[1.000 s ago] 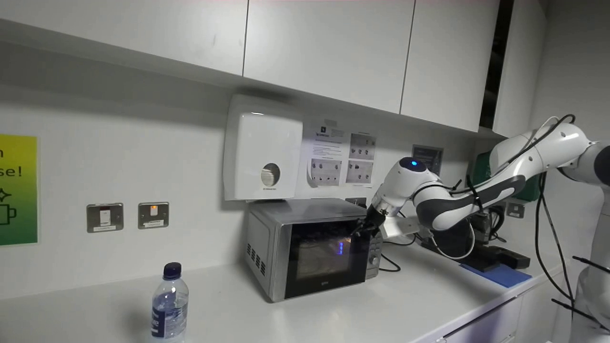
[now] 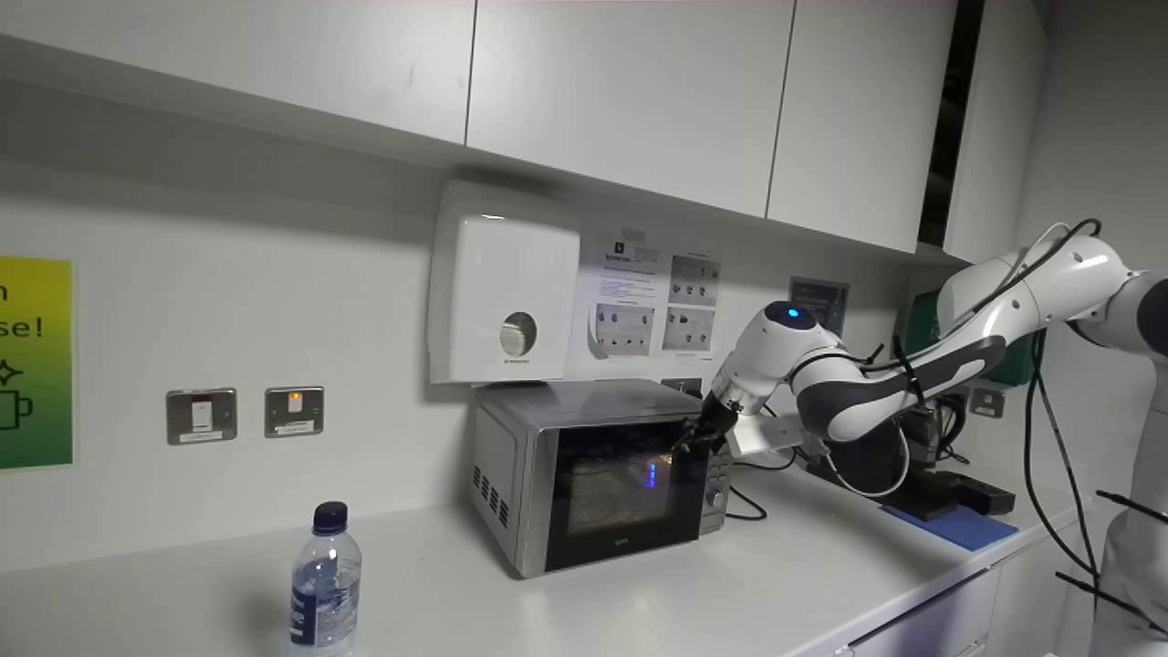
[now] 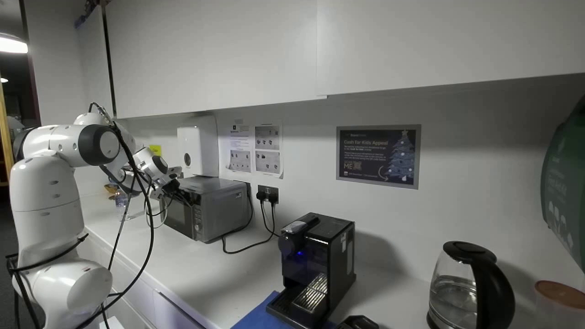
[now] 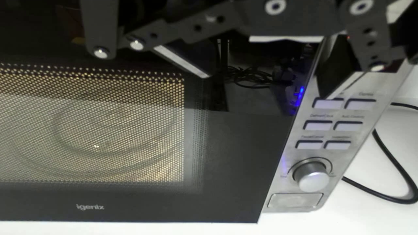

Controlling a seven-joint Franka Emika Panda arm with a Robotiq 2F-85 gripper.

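A silver microwave point(image 2: 509, 460) stands on the counter, its black door point(image 4: 235, 168) closed and its inside lit. My gripper is in front of the upper right of the microwave, fingers spread wide with nothing between them. In the wrist view one finger point(image 4: 184, 60) is over the dark door, while the other finger point(image 4: 339, 72) is over the top of the control panel point(image 4: 276, 188), just above the buttons. Below the buttons sits a round silver knob point(image 4: 311, 176). Whether either fingertip touches the microwave, I cannot tell.
A water bottle point(image 2: 325, 591) stands at the left of the counter. Beyond the microwave are a coffee machine point(image 3: 318, 257) on a blue mat point(image 3: 257, 312) and a glass kettle point(image 3: 455, 290). Black cables point(image 3: 244, 249) lie beside the microwave. Cupboards point(image 2: 624, 88) hang overhead.
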